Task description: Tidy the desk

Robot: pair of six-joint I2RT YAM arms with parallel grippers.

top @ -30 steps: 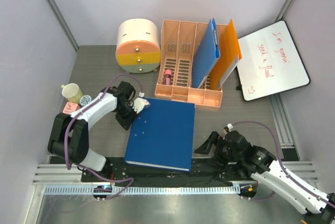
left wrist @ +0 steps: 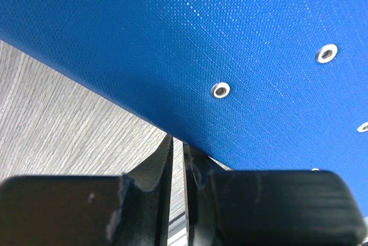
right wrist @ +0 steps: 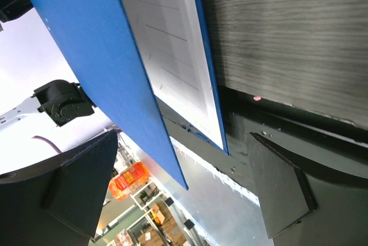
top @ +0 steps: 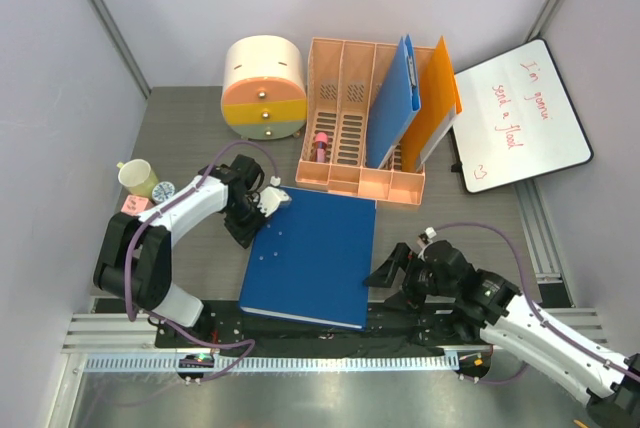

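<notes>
A closed blue binder (top: 312, 258) lies flat at the front middle of the desk, its front edge over the black strip. At its left edge is my left gripper (top: 248, 232), fingers close together; in the left wrist view the narrow gap of the left gripper meets the binder's edge, and whether anything is pinched is unclear. My right gripper (top: 374, 278) sits by the binder's lower right side. In the right wrist view the right gripper is wide open, with the binder's cover (right wrist: 135, 91) and white pages (right wrist: 178, 68) between and beyond its fingers.
A peach rack (top: 345, 185) at the back holds a blue folder (top: 390, 113), an orange folder (top: 432, 103) and a pink item (top: 320, 146). Beside it stand a drawer box (top: 262, 88) and whiteboard (top: 522, 118). A mug (top: 138, 177) is at left.
The binder has shifted very slightly right, along with my left gripper. My right gripper has edged left and a little toward the back, closer to the binder's side.
</notes>
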